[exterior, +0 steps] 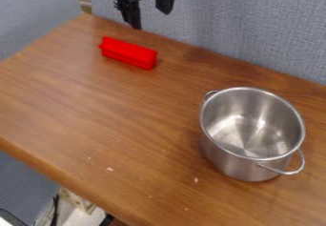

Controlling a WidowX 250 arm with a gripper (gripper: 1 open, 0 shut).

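My black gripper (pixel 147 10) hangs at the top of the view, open, its fingers pointing down, above and behind a red block (pixel 129 51) that lies on the wooden table near its back edge. A steel pot (pixel 251 132) with wire handles stands on the right side of the table, empty inside.
The wooden table (pixel 102 134) is bare in the middle and at the left and front. A grey padded wall (pixel 254 30) runs along the back. Some dark cables and a frame sit off the table's lower left corner.
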